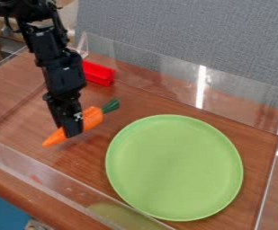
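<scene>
My black gripper (pixel 74 120) is low over the wooden surface at the left, shut on an orange toy carrot (pixel 92 118) with a green top. The carrot slants from lower left to upper right, its tip near or on the wood; whether it rests there I cannot tell. A large light green plate (pixel 174 166) lies to the right, apart from the carrot.
A red block (pixel 98 74) lies behind the gripper. Clear low walls (pixel 225 103) border the wooden surface (pixel 147 108), with a grey wall behind. Bare wood shows at the left and between block and plate.
</scene>
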